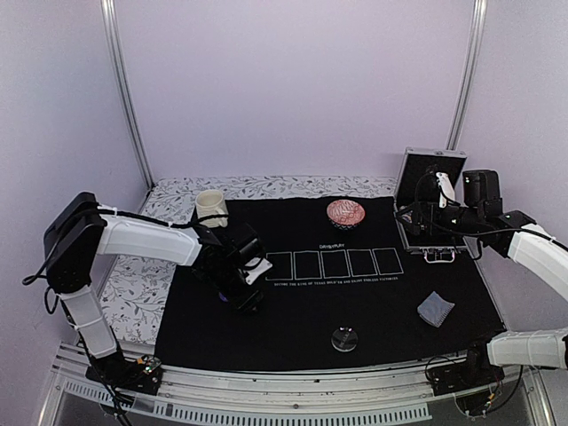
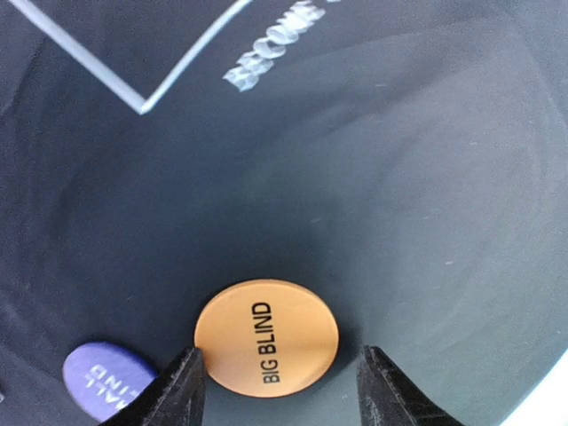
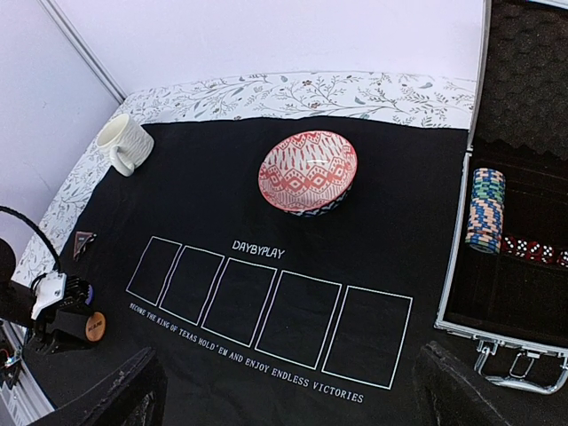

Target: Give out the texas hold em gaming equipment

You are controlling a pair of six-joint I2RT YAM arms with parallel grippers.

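An orange "BIG BLIND" disc [image 2: 266,339] shows in the left wrist view, lying on the black mat [image 1: 293,333]. My left gripper is over it, fingers parted with one finger on each side; the left finger looks very near its edge. To the left lies a purple blind disc [image 2: 106,380], partly behind that finger. From the right wrist view, the orange disc [image 3: 95,327] appears close to the left gripper. My right gripper [image 1: 410,213] hangs open and empty by the metal case [image 1: 429,232], which holds stacked chips [image 3: 485,210] and red dice [image 3: 532,248].
A white mug [image 1: 211,207] and a red patterned bowl [image 1: 345,213] stand at the back. On the front right are a grey cloth [image 1: 435,309] and a round clear-looking item [image 1: 344,338]. White card outlines [image 1: 334,264] mark the empty mat centre.
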